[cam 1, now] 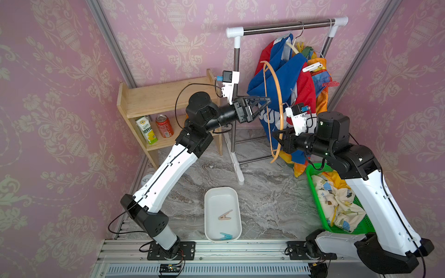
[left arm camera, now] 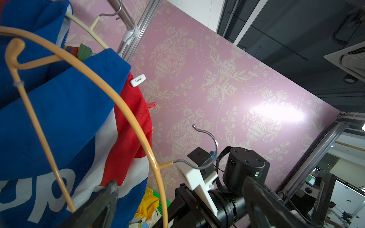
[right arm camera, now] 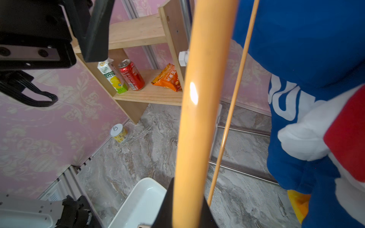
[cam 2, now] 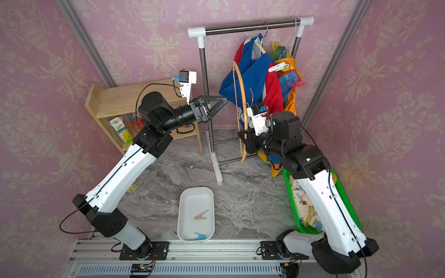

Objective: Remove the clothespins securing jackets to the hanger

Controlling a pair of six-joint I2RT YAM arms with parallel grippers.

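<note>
A bare tan hanger (cam 1: 276,88) is held upright near its lower part by my right gripper (cam 1: 283,139), shut on it. The hanger's bar crosses the middle of the right wrist view, and its metal hook points toward the right arm. My left gripper (cam 1: 267,102) stands open, a little left of the hanger and apart from it. Behind, a blue, red and white jacket (cam 1: 282,69) hangs on the rack. A white clothespin (cam 1: 311,67) and a red clothespin (left arm camera: 151,104) show at the garments' right side.
A white tray (cam 1: 207,197) on the floor holds a tan clothespin (cam 1: 225,215) and a blue clothespin (cam 1: 226,236). A green basket (cam 1: 324,222) with clothes stands right, under the right arm. The rack's rail (cam 1: 287,27) runs overhead; a wooden shelf (cam 1: 162,99) stands left.
</note>
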